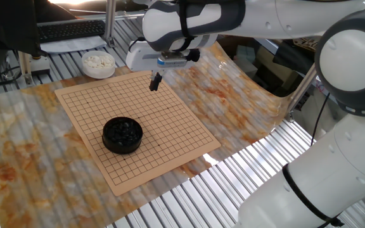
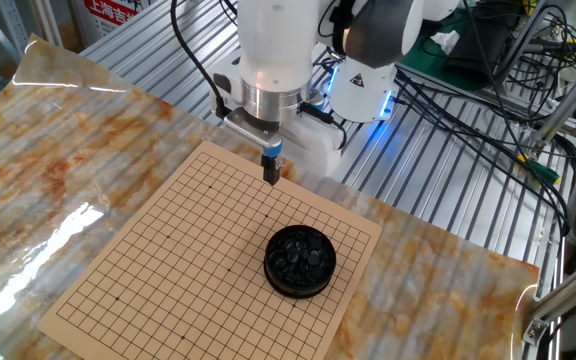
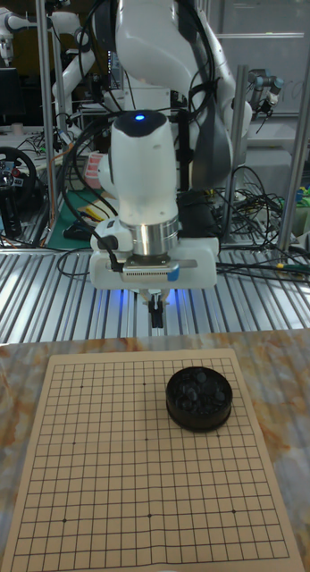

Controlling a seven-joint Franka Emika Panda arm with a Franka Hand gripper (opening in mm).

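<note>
A tan board with a black line grid point(image 1: 170, 133) lies flat on the marbled sheet. On it stands a round black bowl of black stones point(image 1: 122, 135), which the second view shows as a full black bowl point(image 2: 300, 262) and the third as a bowl point(image 3: 199, 399) near the robot's side of the board. My gripper point(image 1: 155, 83) hangs above the board's edge, apart from the bowl. Its dark fingertips point(image 2: 270, 172) are together, and nothing shows between them. The third view has the gripper point(image 3: 156, 315) pointing down, also with its fingers closed up.
A white bowl of white stones point(image 1: 99, 64) stands off the board's far corner, near a keyboard point(image 1: 71, 30). Marbled sheet point(image 2: 438, 270) lies bare around the board. Ribbed metal table point(image 1: 277, 161) runs along the arm's side. Most of the board is free.
</note>
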